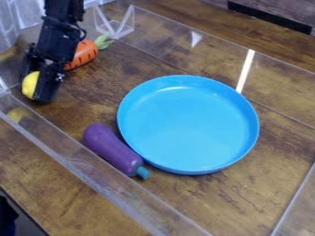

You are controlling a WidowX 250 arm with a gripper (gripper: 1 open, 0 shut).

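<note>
At the left, beside the tray wall, my black gripper (43,74) is down low and shut on a yellow object (29,85), which is partly hidden by the fingers. An orange toy carrot (81,54) with a green top lies just behind it to the right. A purple toy eggplant (113,149) lies at the front, left of a large blue plate (187,159).
A clear plastic wall (99,184) runs along the left and front-left. The wooden floor (246,92) is bare to the right and behind the plate. The plate is empty.
</note>
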